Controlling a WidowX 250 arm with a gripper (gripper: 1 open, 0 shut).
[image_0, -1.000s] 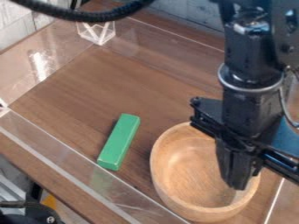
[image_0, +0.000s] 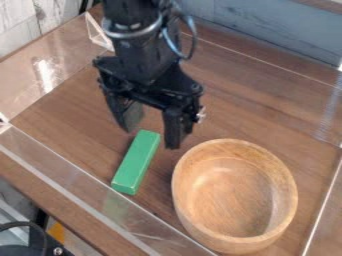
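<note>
A black robot gripper (image_0: 155, 124) hangs in the upper middle of the camera view, above and just behind a green rectangular block (image_0: 136, 161) lying on the wooden tray floor. Its fingers stand open, with nothing visible held between them. A round, empty wooden bowl (image_0: 234, 205) sits at the lower right, to the right of the block and in front of the gripper.
The brown tray floor (image_0: 267, 100) is clear at the back right and at the left. Clear plastic walls edge the tray, with a clear bracket at the back left, partly hidden by the arm. Cables lie outside at the bottom left.
The arm has swung left from over the bowl to above the green block, uncovering the bowl. The block and bowl have not moved.
</note>
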